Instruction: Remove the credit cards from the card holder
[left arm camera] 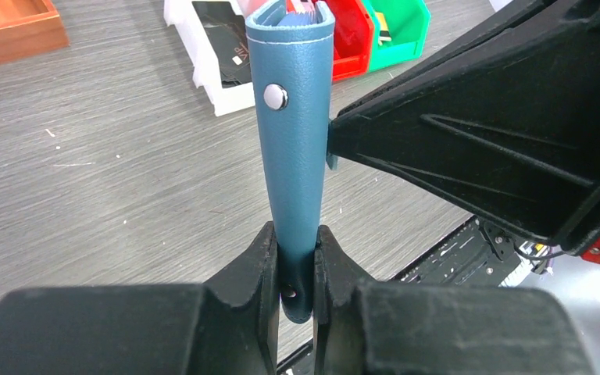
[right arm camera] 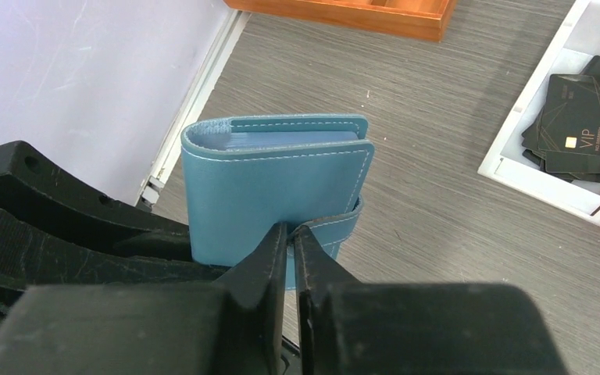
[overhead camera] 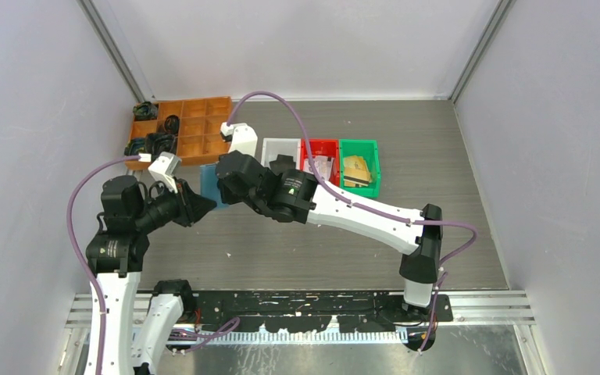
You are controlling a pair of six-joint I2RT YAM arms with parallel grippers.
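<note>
A blue card holder (overhead camera: pixel 209 186) with pale stitching is held up off the table. My left gripper is shut on its lower edge, and the holder stands upright above the fingers in the left wrist view. Two silver snaps show on its narrow side. My right gripper is at the strap (right arm camera: pixel 334 228) on the holder's face, its fingertips close together. Whether they pinch the strap is unclear. In the holder's top opening a pale blue inner layer (right arm camera: pixel 293 139) shows; any cards inside cannot be made out clearly.
A white bin (right arm camera: pixel 508 148) holds black cards (right arm camera: pixel 578 125). Beside it stand a red bin (overhead camera: pixel 324 147) and a green bin (overhead camera: pixel 359 147) with gold cards (overhead camera: pixel 355 170). An orange compartment tray (overhead camera: pixel 205 125) sits at the back left. The table's front and right are clear.
</note>
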